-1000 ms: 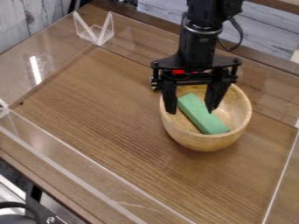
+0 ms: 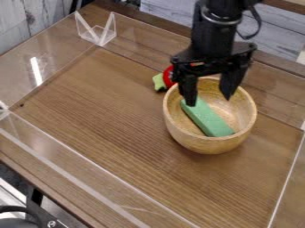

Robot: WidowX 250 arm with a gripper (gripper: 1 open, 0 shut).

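Observation:
My black gripper (image 2: 210,71) is open above the back part of a light wooden bowl (image 2: 206,140), with nothing seen between its fingers. A green bar-shaped object (image 2: 206,118) lies inside the bowl, slanting from back left to front right. Behind the bowl on the left, partly hidden by the gripper, are a red object (image 2: 169,75) and a small green piece (image 2: 159,83) beside it.
A clear wire or plastic stand (image 2: 98,28) sits at the back left. The wooden table (image 2: 89,125) is bare across its left and front. A black cable shows at the bottom-left corner, off the table's edge.
My gripper has moved right and slightly up, still over the bowl, uncovering more of the red and green objects behind it. The bowl and its green bar look unchanged.

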